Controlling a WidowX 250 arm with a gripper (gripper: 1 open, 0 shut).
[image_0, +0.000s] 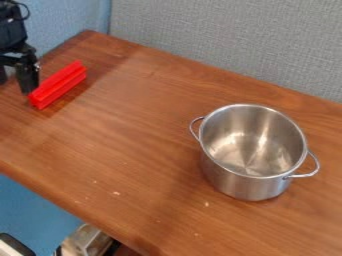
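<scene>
The black gripper (20, 70) is at the far left edge of the camera view, partly out of frame, just left of a red oblong block (58, 84) lying on the wooden table. Its fingers are too small and cropped to show clearly how they stand. A steel pot (253, 150) with two side handles stands upright on the right of the table, empty.
The middle of the wooden table (147, 120) is clear. A grey padded wall (227, 40) runs along the back. A metal fixture (84, 240) sits beyond the front left edge.
</scene>
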